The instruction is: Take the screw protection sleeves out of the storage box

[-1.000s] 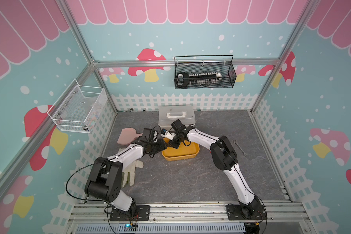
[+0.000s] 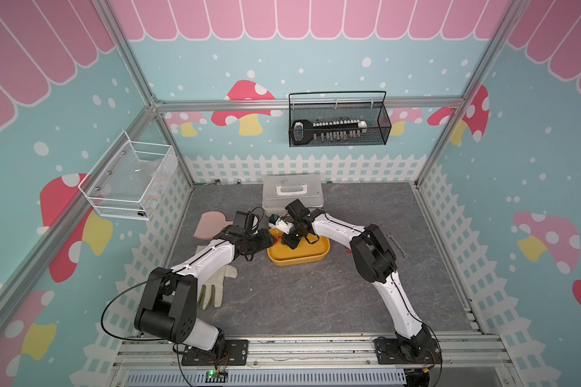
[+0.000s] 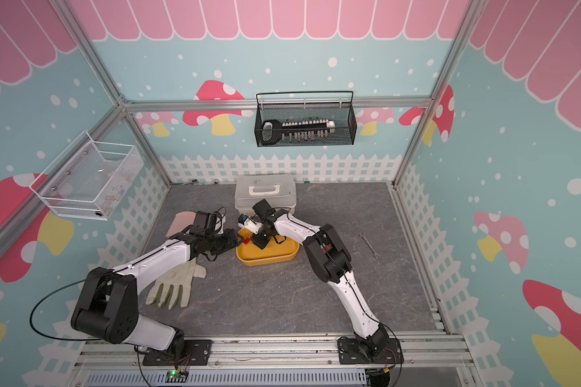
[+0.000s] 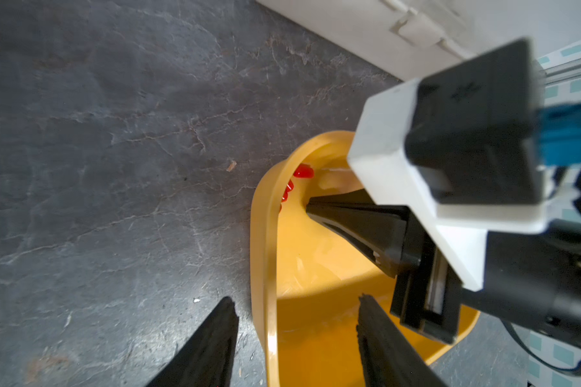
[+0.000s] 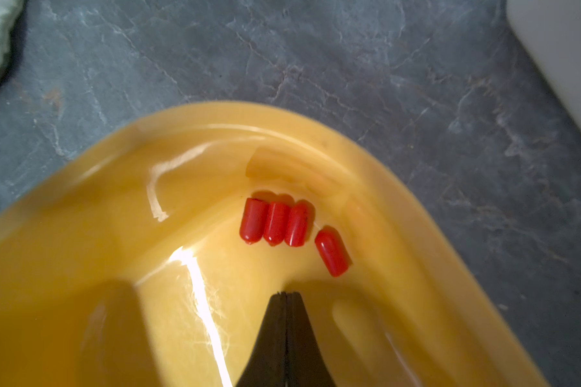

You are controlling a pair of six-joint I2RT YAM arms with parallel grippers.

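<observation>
Several red sleeves lie along the curved end of the yellow storage box, three side by side and one slightly apart; they are partly hidden in the left wrist view (image 4: 303, 171). My right gripper is inside the box, shut with nothing visible between its fingers, its tips just short of the sleeves. My left gripper stands part open over the box's left wall, nothing held, with the right gripper's body ahead of it.
A lidded clear case (image 2: 292, 182) sits behind the box. A glove (image 2: 213, 290) and pink pad (image 2: 211, 225) lie left, a wrench (image 2: 397, 245) right. The front table (image 2: 303, 303) is clear.
My left arm has shifted slightly back and left, away from the box's end. My right gripper's housing has moved a little within the box area. Its fingers have closed near the red sleeves without catching any of them.
</observation>
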